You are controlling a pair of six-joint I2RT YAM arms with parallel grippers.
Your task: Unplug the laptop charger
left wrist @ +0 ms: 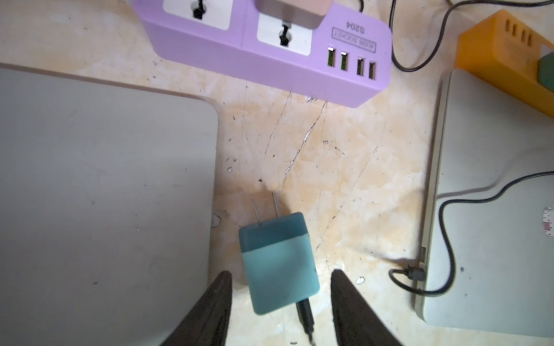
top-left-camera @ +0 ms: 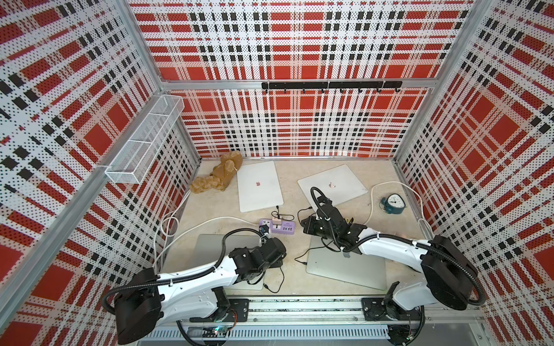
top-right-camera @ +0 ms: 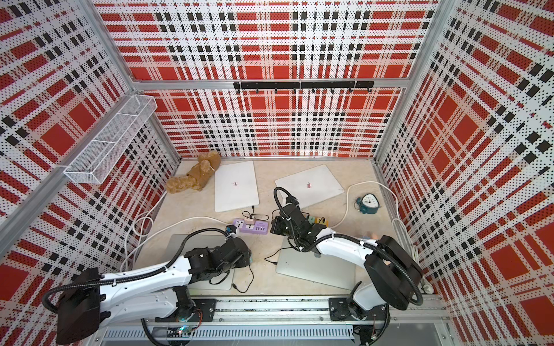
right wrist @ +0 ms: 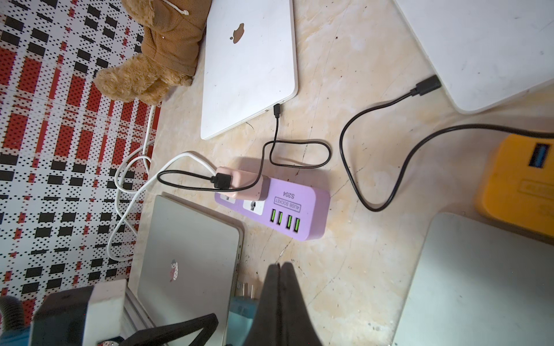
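A teal charger (left wrist: 280, 265) lies on the table in the left wrist view, its two metal prongs bare and pointing at the purple power strip (left wrist: 265, 54), clear of its sockets. My left gripper is open, its fingers on either side of the charger's rear end and apart from it. A black cable leads back from the charger. A pink charger (right wrist: 245, 183) sits in the power strip, its cable running to a white laptop (right wrist: 248, 66). My right gripper is shut, nothing showing between its fingertips.
An orange power strip (left wrist: 507, 57) stands by the right grey laptop (left wrist: 496, 230). Another grey laptop (left wrist: 104, 201) lies left of the teal charger. A teddy bear (top-left-camera: 221, 173) and a clock (top-left-camera: 394, 203) are farther back. The table between the two grey laptops has the teal charger and its cable on it.
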